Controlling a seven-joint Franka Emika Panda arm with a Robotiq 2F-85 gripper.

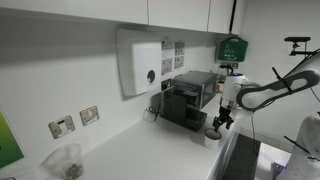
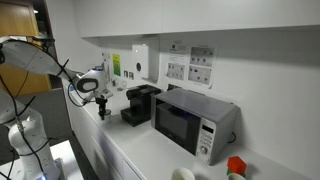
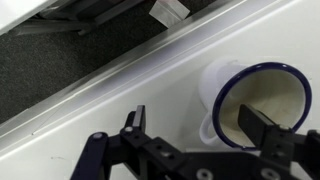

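A white mug (image 3: 281, 92) with a dark blue rim fills the right part of the wrist view, its open top facing the camera. Its handle (image 3: 207, 131) points left, into the gap between my fingers. My gripper is open over the counter: the left finger (image 3: 138, 120) is over bare surface, while the right finger (image 3: 257, 124) overlaps the mug's opening. Whether that finger reaches inside the rim cannot be told. In exterior view 1 the gripper (image 1: 221, 123) is low, close above a white round vessel (image 1: 211, 141) near the counter's edge.
A microwave (image 2: 190, 122) and a black machine (image 2: 138, 107) stand along the wall. Another white cup (image 2: 183, 174) and a red object (image 2: 236, 164) are at the near end. The counter edge (image 3: 110, 83) runs close to the gripper. Mid-counter (image 1: 150, 145) is clear.
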